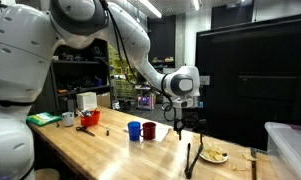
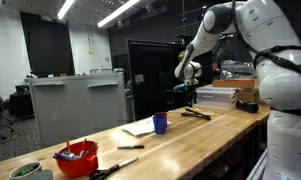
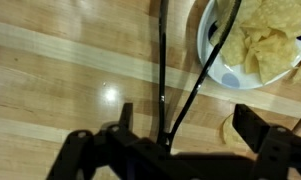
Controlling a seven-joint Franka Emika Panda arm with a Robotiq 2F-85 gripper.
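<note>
My gripper is open above the table, with its fingers spread wide and nothing held. Below it, in the wrist view, lie black tongs [image 3: 162,75]; their two arms spread apart from a joined end that shows between my fingers. In exterior view 1 the tongs [image 1: 189,165] rest on the wood, lower than my gripper [image 1: 188,130]. Beside them sits a white bowl [image 3: 206,42] of yellow chips [image 3: 262,30]. A single chip [image 3: 234,133] lies on the table near my right finger, partly covered by it.
A blue cup [image 1: 135,131] and a dark red cup [image 1: 148,131] stand left of the gripper. Farther left is a red basket [image 2: 78,160] with items inside. A translucent bin [image 1: 290,150] borders the right side. The table's front middle is clear.
</note>
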